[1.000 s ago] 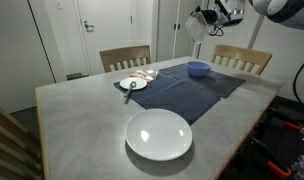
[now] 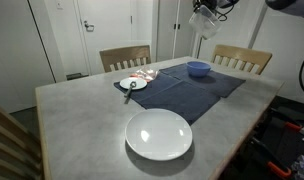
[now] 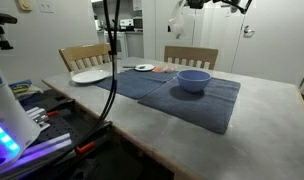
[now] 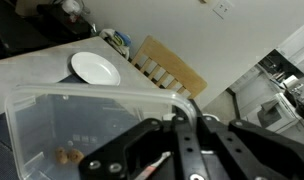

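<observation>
A clear, see-through container [image 2: 204, 23] hangs in the air, tilted, above the far right part of the table. My gripper [image 2: 223, 13] is shut on its edge. In the wrist view the clear container [image 4: 92, 105] fills the lower left, its pale rim running into the dark gripper. A blue bowl [image 2: 198, 69] stands on the dark cloth below and apart from the container. From the other side, the blue bowl [image 3: 193, 80] shows below and slightly right of the raised container [image 3: 179, 19].
The dark cloth [image 2: 182, 98] covers the table's middle. A large white plate [image 2: 159, 134] lies near the front; a smaller white plate [image 2: 135, 82] with a dark utensil [image 2: 128, 95] is farther back. Chairs [image 3: 192, 57] line the far edge. Bare table lies left in exterior view 1.
My gripper and the clear container have shifted slightly up and to the right in exterior view 1. The bowl, plates and cloth have not moved.
</observation>
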